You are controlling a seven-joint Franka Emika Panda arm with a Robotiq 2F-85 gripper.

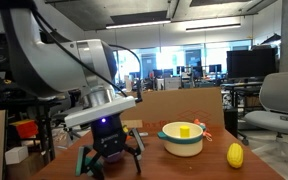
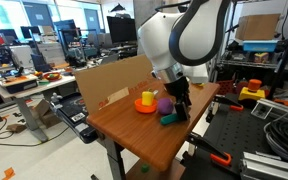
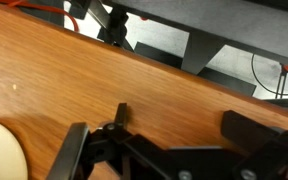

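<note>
My gripper [image 1: 111, 158] is low over the wooden table, its fingers spread apart. In the wrist view the gripper stands open, with only bare wood between its fingertips. Beside the gripper [image 2: 180, 108] in the second exterior view are a purple ball [image 2: 165, 105] and a dark green object [image 2: 168, 119]; whether the fingers touch either cannot be told. A white pot [image 1: 182, 147] with a teal rim has a yellow block [image 1: 184, 131] showing at its top. To its right lies a yellow, corn-like piece [image 1: 235, 155].
An orange-red round item [image 2: 144, 104] and a yellow object [image 2: 150, 91] lie near the ball. A brown panel [image 2: 106, 82] borders the table's far side. Free wood [image 2: 124, 122] shows toward the table's corner.
</note>
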